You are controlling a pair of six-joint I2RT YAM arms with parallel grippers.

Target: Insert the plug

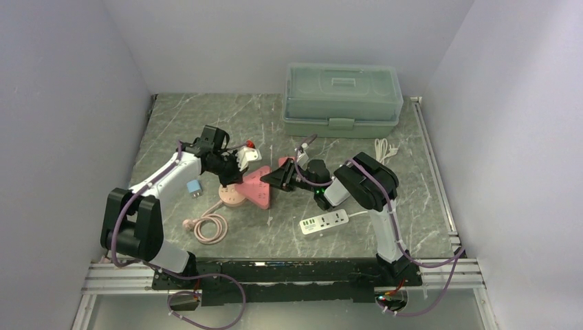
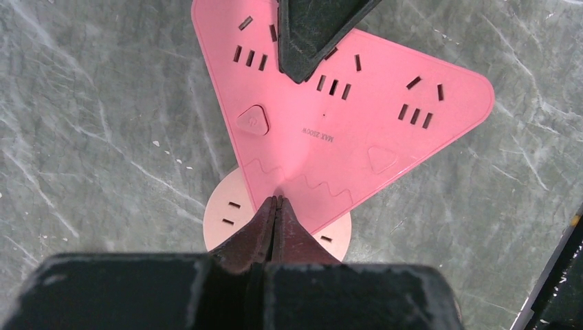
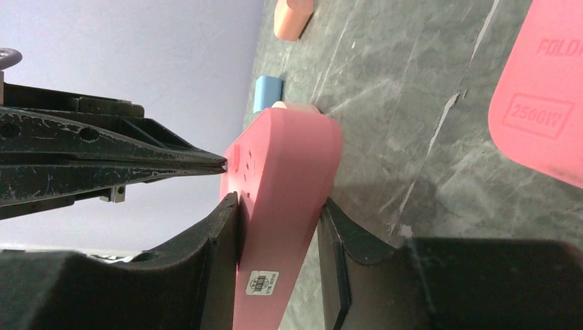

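Note:
A pink triangular power strip (image 2: 323, 155) is held up nearly flat, socket face upward, with my right gripper shut on it by its two sides. My left gripper is shut with nothing between its fingers. Its tips meet the face of the pink strip near the lower corner, outside the grip. A round pale pink socket (image 1: 232, 196) lies on the table behind that corner, partly covered by it in the left wrist view. The blue plug (image 1: 194, 188) lies free to the left, its prongs toward the front.
A coiled pink cord (image 1: 210, 228) lies front left. The white power strip (image 1: 323, 221) sits front right. A green case (image 1: 342, 103) stands at the back. Another pink flat piece (image 3: 543, 103) lies beside the held strip. Open table shows at back left.

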